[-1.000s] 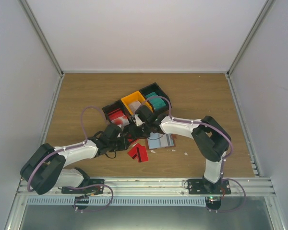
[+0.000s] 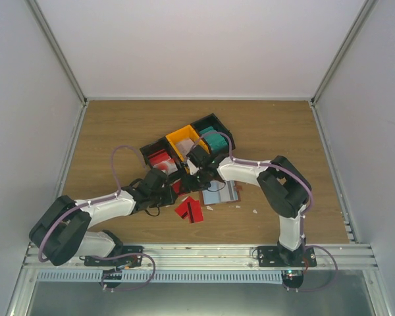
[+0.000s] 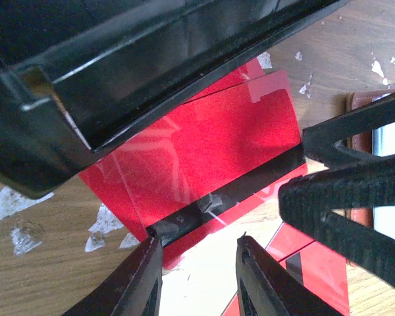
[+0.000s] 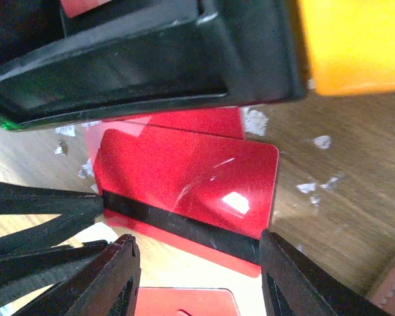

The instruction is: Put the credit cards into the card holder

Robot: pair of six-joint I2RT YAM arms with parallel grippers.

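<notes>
A red card with a black stripe [image 3: 214, 148] lies flat in front of the black tray compartment, overlapping another red card [image 4: 207, 120]. In the left wrist view my left gripper is open, one fingertip at the card's lower left corner. My right gripper is also open; one of its fingertips is at the card's other end, at the stripe. Whether either finger touches the card, I cannot tell. More red cards [image 2: 189, 210] lie on the table nearer the front. The brown card holder [image 2: 220, 191] lies open to the right, partly behind the right arm.
Behind the grippers stands a tray with a black compartment [image 2: 159, 157] of red cards, a yellow one [image 2: 183, 135] and another black one [image 2: 214, 126] with green items. Pale scraps [image 4: 321, 141] dot the wood. Both wide sides of the table are otherwise clear.
The left gripper has edged slightly right. The loose cards in front have not visibly moved.
</notes>
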